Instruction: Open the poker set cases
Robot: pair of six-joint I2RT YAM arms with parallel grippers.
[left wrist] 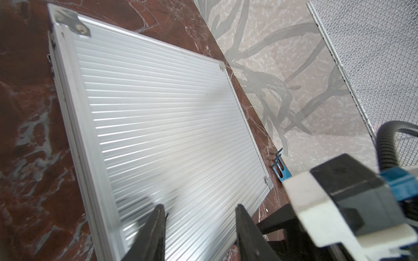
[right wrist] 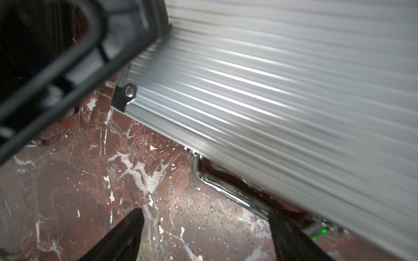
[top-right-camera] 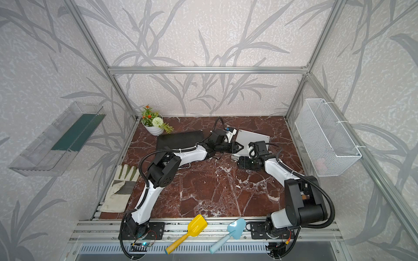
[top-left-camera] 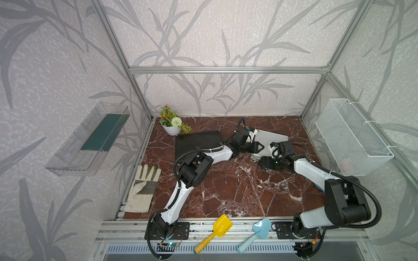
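Observation:
A silver ribbed poker case (left wrist: 169, 121) lies closed at the back right of the table; my left wrist view looks down on its lid. My left gripper is over the case's lid, fingers apart with no object clearly between them. My right gripper is low at the case's front edge, fingers apart, near the chrome handle (right wrist: 226, 192); whether the handle lies between the fingers or just beyond them I cannot tell.
A black case and a potted plant (top-left-camera: 172, 124) stand at back left. A glove (top-left-camera: 141, 189) lies left. Yellow (top-left-camera: 222, 225) and blue (top-left-camera: 261, 226) tools sit at the front rail. Front centre table is clear.

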